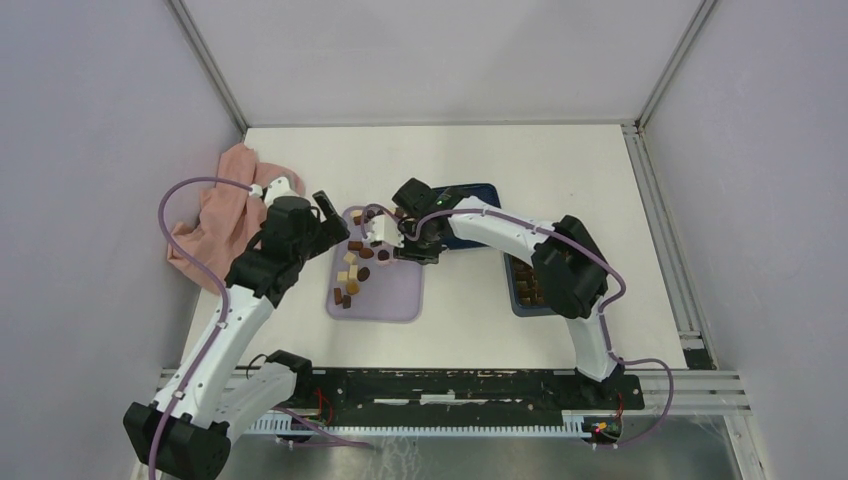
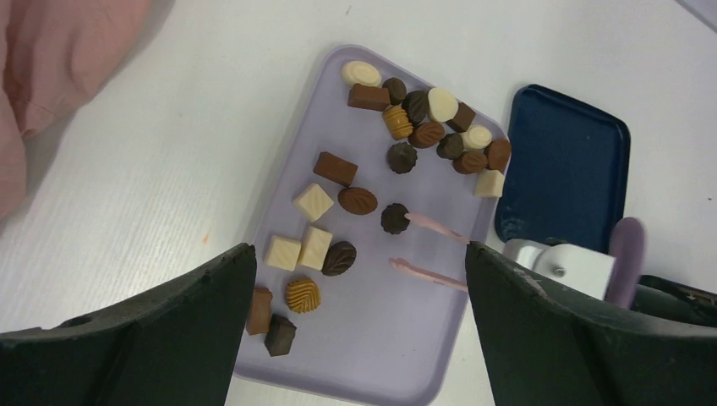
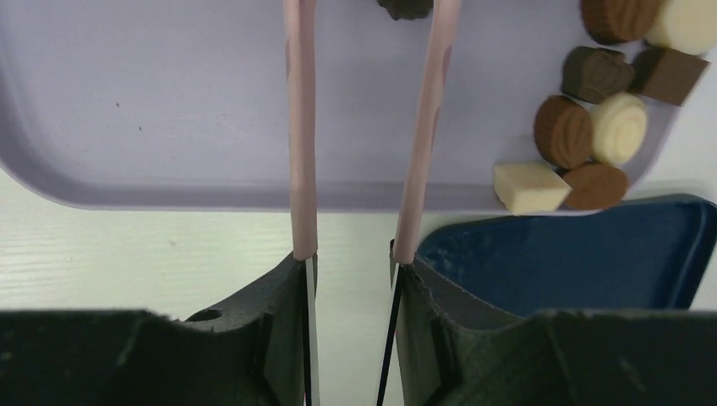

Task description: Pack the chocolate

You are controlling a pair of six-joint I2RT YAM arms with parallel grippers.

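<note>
A lilac tray (image 2: 423, 330) holds loose dark, brown and cream chocolates. Near its middle sits a round dark chocolate (image 2: 395, 218), beside one pink fingertip of my right gripper. That gripper's long fingers (image 3: 302, 152) are parted, with part of a dark chocolate (image 3: 406, 8) showing between them at the top edge of the right wrist view; its tips run out of that view. My left gripper is wide open, facing the tray from the left. The dark compartment box (image 1: 513, 296) stands to the right, half covered by the right arm.
An empty navy tray or lid (image 2: 562, 156) lies right of the lilac tray, under the right arm in the top view. A pink cloth (image 1: 215, 235) is bunched at the left behind the left arm. The table front (image 1: 460, 340) is clear.
</note>
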